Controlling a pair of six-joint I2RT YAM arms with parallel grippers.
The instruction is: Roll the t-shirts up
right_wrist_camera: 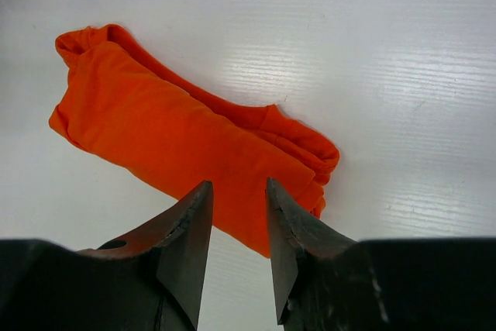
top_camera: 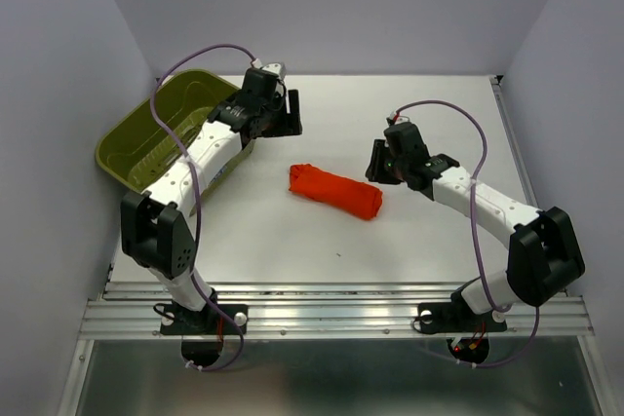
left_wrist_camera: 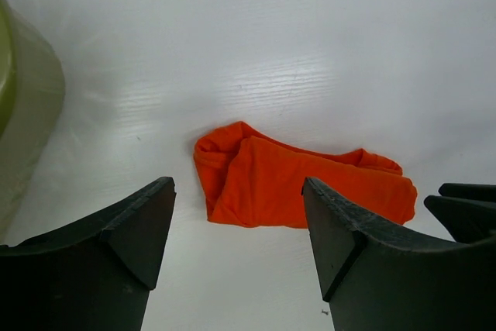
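Note:
A red-orange t-shirt (top_camera: 335,191), rolled into a thick strip, lies aslant on the white table with no gripper touching it. Its loosely folded edge (right_wrist_camera: 291,139) shows along the far side in the right wrist view. Up and to the left of the roll, my left gripper (top_camera: 292,116) hangs near the green bin, its fingers apart and empty. My right gripper (top_camera: 378,165) is above the table just past the roll's right end. Between its fingers there is a gap, with the red cloth seen beneath and nothing held.
The green bin (top_camera: 115,141) stands at the table's left, partly behind my left arm. Bare white table (top_camera: 409,250) surrounds the roll, in front and to the right. A small dark speck (top_camera: 338,255) lies in front.

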